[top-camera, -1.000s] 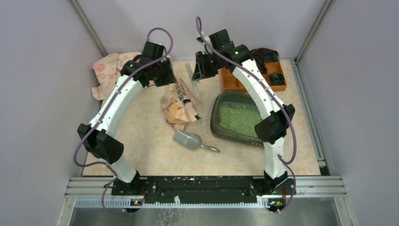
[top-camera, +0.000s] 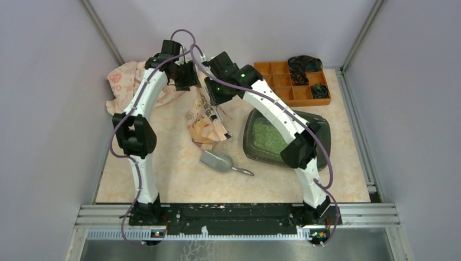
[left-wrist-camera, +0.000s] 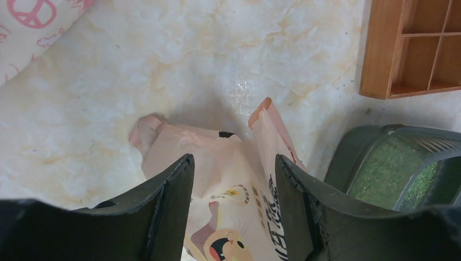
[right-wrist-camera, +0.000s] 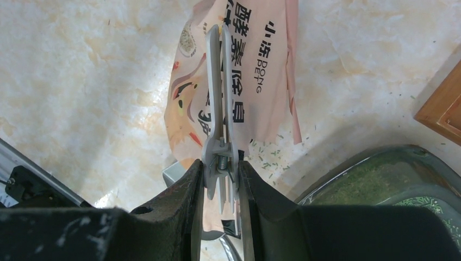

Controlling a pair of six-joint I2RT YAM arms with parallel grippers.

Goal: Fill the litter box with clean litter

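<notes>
A crumpled pink litter bag (top-camera: 204, 128) lies mid-table, left of the green litter box (top-camera: 266, 141). My left gripper is open above the bag's top, nothing between its fingers. My right gripper is shut on a long grey sealing clip (right-wrist-camera: 215, 87), held over the printed face of the bag. A metal scoop (top-camera: 217, 162) lies in front of the bag.
An orange divided tray (top-camera: 293, 98) with black bags stands at back right. A pink patterned bag or cloth (top-camera: 125, 87) lies at back left. The front-left table is clear.
My right gripper has moved left with the clip to over the bag. My left arm has shifted slightly, its gripper still above the bag.
</notes>
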